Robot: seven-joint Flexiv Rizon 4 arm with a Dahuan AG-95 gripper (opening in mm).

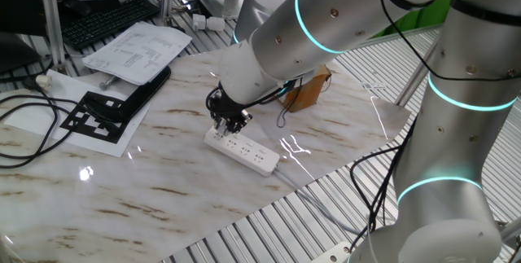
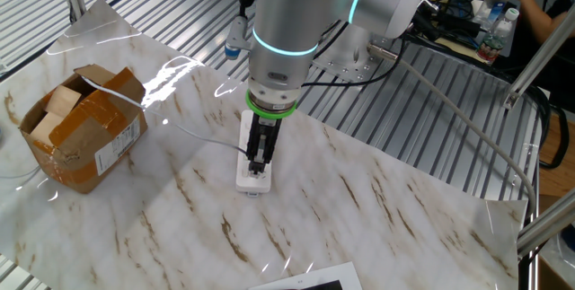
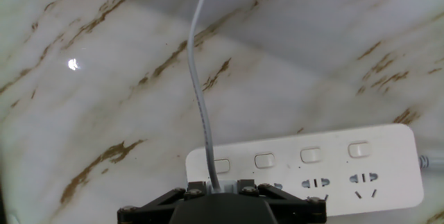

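Note:
A white power strip (image 1: 242,151) lies on the marbled tabletop, its grey lead leaving one end. In the wrist view the strip (image 3: 312,158) shows switches above its sockets. My gripper is over the end away from that lead, shut on a pale plug (image 3: 220,186) whose thin grey cable (image 3: 197,85) runs up the view. Exterior view 2 has the gripper (image 2: 258,166) pointing down onto the strip (image 2: 255,185). The plug's prongs and the sockets beneath it are hidden, so how far it sits in cannot be told.
An open cardboard box (image 2: 85,133) stands to one side, with the plug's cable passing over it. A printed marker sheet (image 1: 89,120), a black object (image 1: 146,96) and papers (image 1: 138,51) lie at the far left. Bare tabletop surrounds the strip.

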